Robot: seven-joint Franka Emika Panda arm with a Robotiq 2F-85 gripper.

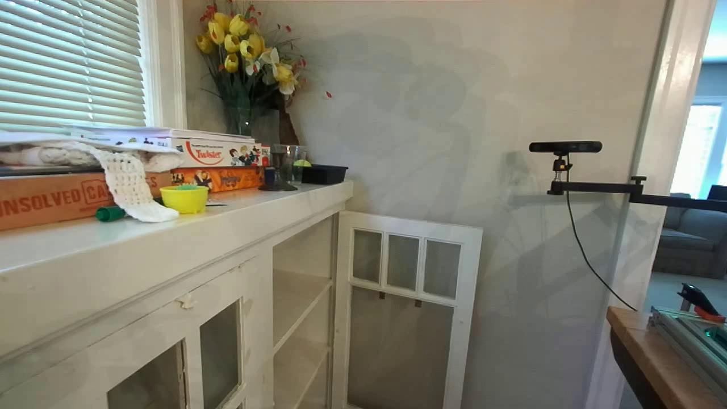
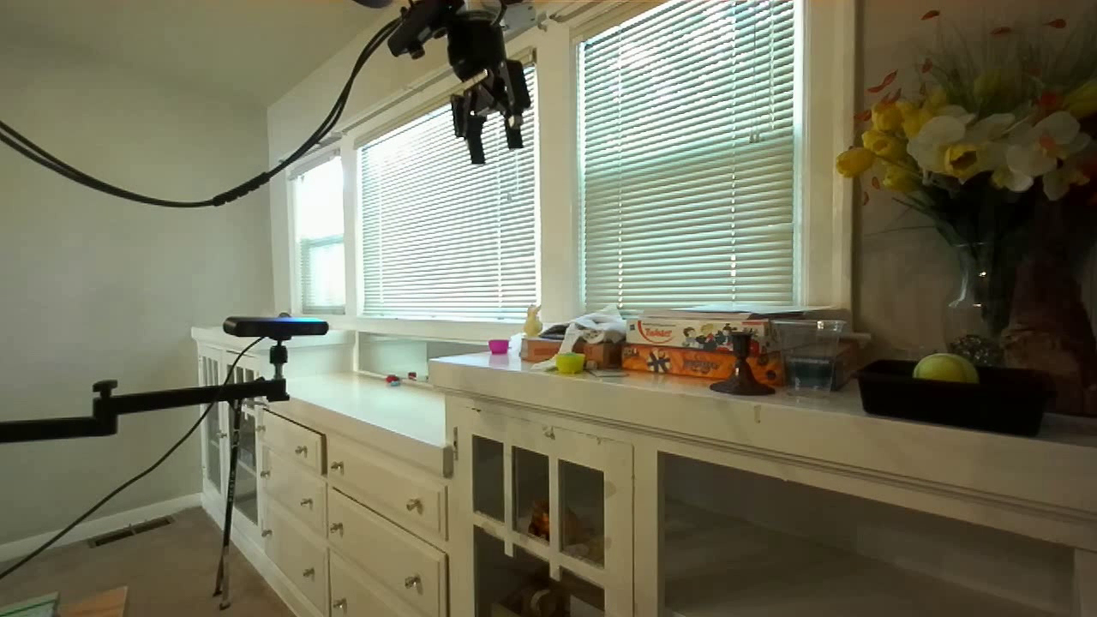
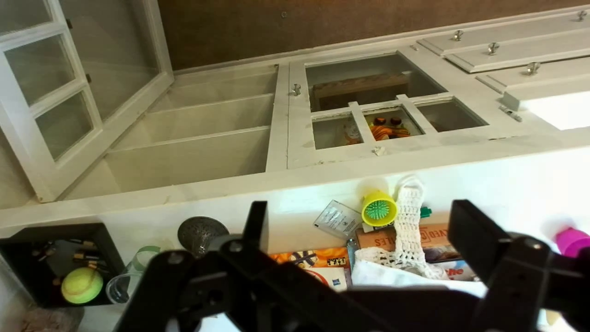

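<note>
High above the white counter, my gripper points downward, open and empty. In the wrist view the gripper shows its two black fingers wide apart, with the counter far below them. Between the fingers in that view appear a yellow cup holding something green and spiky, and a white knitted strip that drapes off the game boxes. A black tray with a tennis ball in it sits at the counter's end. The pink cup is partly hidden by the right finger.
Game boxes are stacked against the window side. A dark candlestick, clear cups and a flower vase stand nearby. One glass cabinet door hangs open beside empty shelves. The counter's front strip is mostly clear.
</note>
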